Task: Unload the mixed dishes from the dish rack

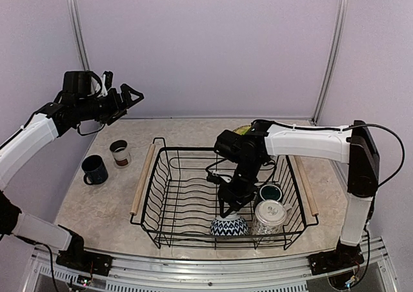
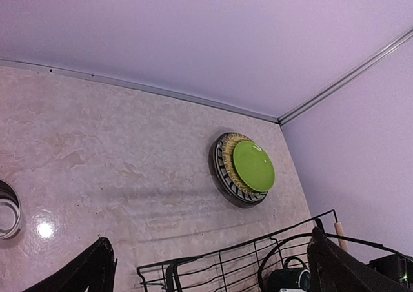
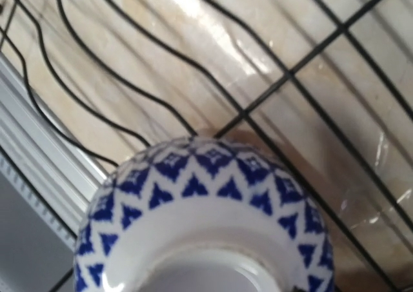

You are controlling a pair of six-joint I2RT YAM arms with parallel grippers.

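Note:
The black wire dish rack [image 1: 147, 218] holds an upside-down blue-and-white patterned bowl [image 1: 229, 228] at the front, a clear lidded container [image 1: 271, 216] to its right and a dark green cup [image 1: 271, 192] behind that. My right gripper [image 1: 228, 202] is low over the bowl's foot; in the right wrist view the bowl [image 3: 200, 176] fills the bottom, fingers not clearly seen. My left gripper [image 1: 126, 100] stands open, raised at the left, with nothing between its fingers.
A dark mug [image 1: 95, 169] and a smaller cup [image 1: 120, 153] stand left of the rack. Stacked plates, green on top [image 2: 251, 165], lie at the back right. The back-left counter is clear.

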